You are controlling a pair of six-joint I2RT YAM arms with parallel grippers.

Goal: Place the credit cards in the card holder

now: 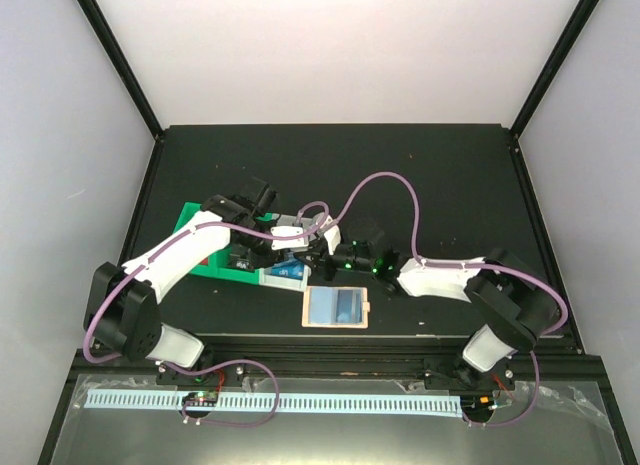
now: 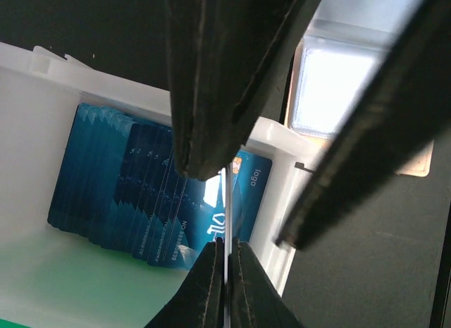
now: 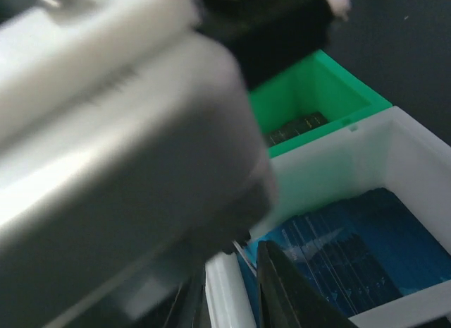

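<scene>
Blue credit cards lie fanned in a white bin, beside which the card holder, a tan-framed blue case, lies toward the front. My left gripper is shut over the cards, with a thin pale edge, possibly a card, between its fingertips. My right gripper is beside it over the bin; its dark fingers cross the left wrist view, apart from each other. Much of the right wrist view is covered by blurred white and grey gripper housing.
A green bin with dark contents adjoins the white bin on the left. The black table is clear at the back and right. Both arms crowd closely above the bins.
</scene>
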